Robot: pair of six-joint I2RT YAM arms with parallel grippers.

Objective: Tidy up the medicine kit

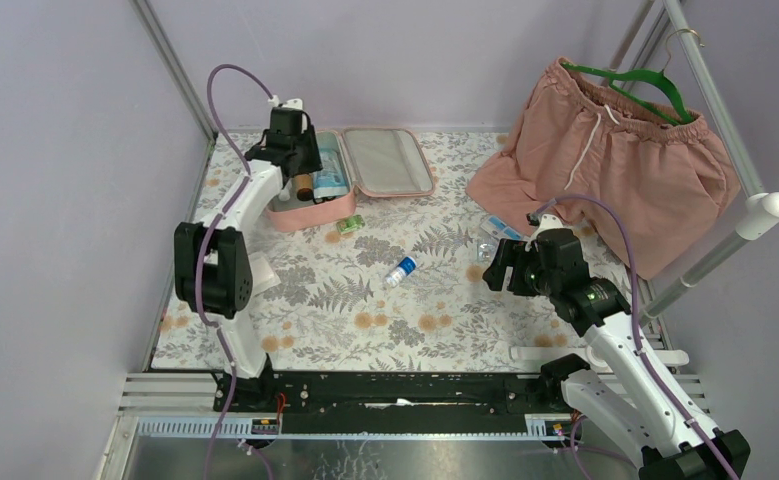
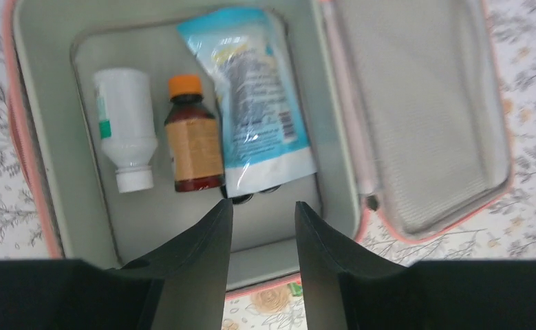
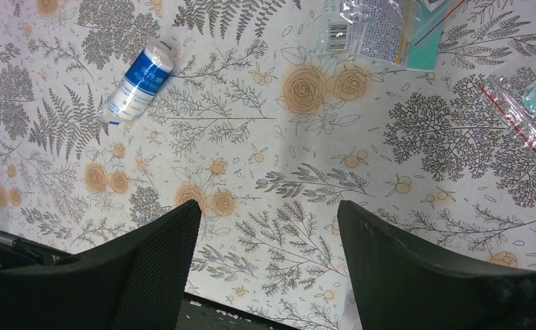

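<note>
The pink-trimmed kit (image 1: 341,208) lies open, holding a white bottle (image 2: 124,127), a brown bottle (image 2: 195,151) and a blue-white packet (image 2: 254,110). My left gripper (image 1: 300,160) is above it; its fingertips stand apart, and whether anything is between them cannot be told. A small green item (image 1: 350,224) lies before the kit. A blue-and-white roll (image 1: 401,271) (image 3: 138,84) lies mid-table. My right gripper (image 1: 500,270) is open over the table, with clear packets (image 3: 375,31) beyond it.
The kit's lid (image 1: 385,160) lies open to the right. Pink shorts (image 1: 605,160) on a green hanger occupy the back right. A white item (image 1: 263,275) is partly behind the left arm. The middle front of the table is mostly clear.
</note>
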